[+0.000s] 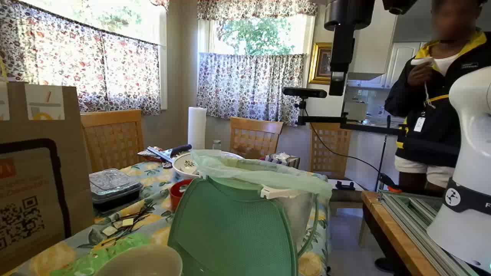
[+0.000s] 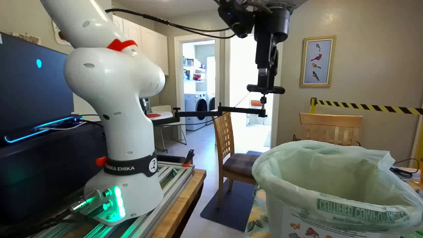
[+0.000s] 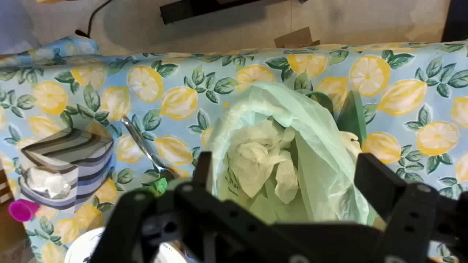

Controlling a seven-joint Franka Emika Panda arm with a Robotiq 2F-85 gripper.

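Note:
My gripper is open, its two dark fingers wide apart with nothing held between them. Below it in the wrist view is a compost bin with a pale green liner, and crumpled whitish paper or tissue lies inside. From the side, the bin stands on the table with its liner folded over the rim. Its green lid hangs open on one side. The gripper hangs well above the bin in exterior view 1, clear of it.
A striped tissue box, a spoon, a pink cup and a white bowl share the lemon-patterned tablecloth. A paper bag and a black container stand on the table too. A person stands behind the arm.

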